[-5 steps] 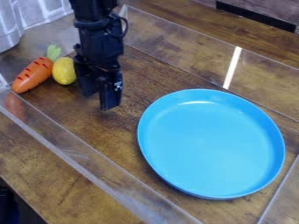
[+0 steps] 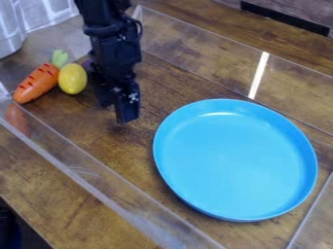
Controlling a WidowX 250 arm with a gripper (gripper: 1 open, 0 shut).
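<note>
My black gripper (image 2: 113, 105) hangs low over the wooden table at the upper left, its fingers open and nothing seen between them. Just left of it a yellow lemon-like object (image 2: 72, 78) rests on the table, with an orange toy carrot (image 2: 37, 83) with a green top further left. A large blue plate (image 2: 235, 156) fills the right side, apart from the gripper.
A white container (image 2: 19, 21) stands in the top left corner. Clear plastic strips or walls run along the left and right edges of the work area. The wood between gripper and plate, and behind the plate, is bare.
The gripper has shifted very slightly. The carrot, yellow object and plate have not moved.
</note>
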